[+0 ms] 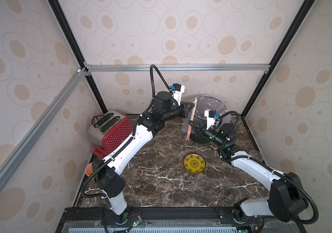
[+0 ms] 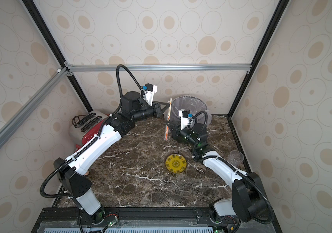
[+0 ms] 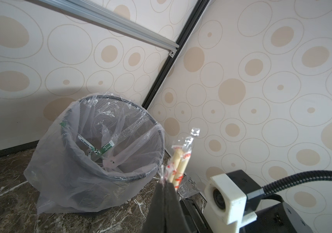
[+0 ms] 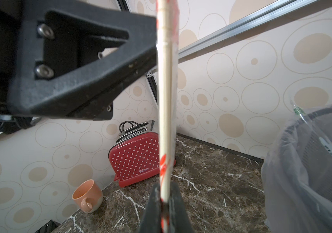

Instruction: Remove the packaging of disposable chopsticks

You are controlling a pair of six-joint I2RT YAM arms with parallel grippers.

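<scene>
Packaged chopsticks (image 1: pixel 191 120) (image 2: pixel 168 120) (image 4: pixel 167 97) stand nearly upright between my grippers. My right gripper (image 1: pixel 192 125) is shut on their middle. My left gripper (image 1: pixel 192 104) is at their upper end, shut; in the left wrist view crinkled clear wrapper (image 3: pixel 191 136) shows at the stick tops by its fingertips, and I cannot tell whether any of it is between them.
A bagged bin (image 3: pixel 49 174) holding wrapper scraps stands behind. A red toaster (image 4: pixel 133 159) and orange cup (image 4: pixel 81 196) are at the left. A yellow disc (image 1: pixel 194 163) lies on the counter; a clear cup (image 2: pixel 235 157) is at right.
</scene>
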